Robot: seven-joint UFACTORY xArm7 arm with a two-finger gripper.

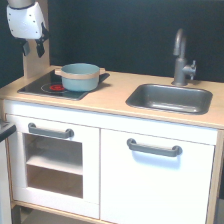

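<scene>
At the upper left, my gripper hangs in the air with its dark fingers apart and nothing visible between them. It is up and to the left of a blue-grey pot with tan handles. The pot stands upright on the back right part of the black stove top, clear of my gripper. The inside of the pot is too small to make out.
A metal sink with a grey faucet is set into the right of the wooden counter. Free counter lies between stove and sink. Below are white cabinet doors with a left handle and a right handle.
</scene>
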